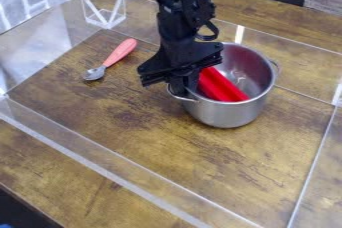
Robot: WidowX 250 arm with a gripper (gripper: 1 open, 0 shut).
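Observation:
A steel pot [230, 114] stands on the wooden table, right of centre, with a red object [229, 87] lying inside it. My black gripper [190, 84] comes down from the top over the pot's left side, its fingertips low at the rim and largely hidden, so I cannot see what, if anything, is between them. A spoon with a pink handle [116, 54] lies to the left on the table.
The wooden table [120, 152] is clear in front and to the right of the pot. A white edge lies at the far left, and a dark strip runs along the back.

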